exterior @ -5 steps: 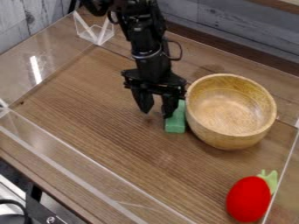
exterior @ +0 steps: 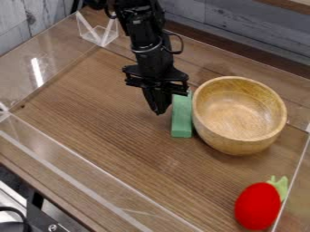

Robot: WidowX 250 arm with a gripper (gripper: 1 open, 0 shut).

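The black gripper point(exterior: 159, 107) points down over the middle of the table, just left of a green block point(exterior: 182, 120); it looks shut, with nothing visible in it. The green block lies lengthwise against the left side of a wooden bowl point(exterior: 238, 115). A red plush vegetable with a green top point(exterior: 258, 205) lies at the front right.
The wooden table point(exterior: 91, 136) is clear on the left and in the front middle. A clear plastic piece point(exterior: 97, 27) is at the back left. A grey wall runs along the back.
The gripper has risen and shifted slightly left, uncovering more of the green block. The bowl and red plush have not visibly moved.
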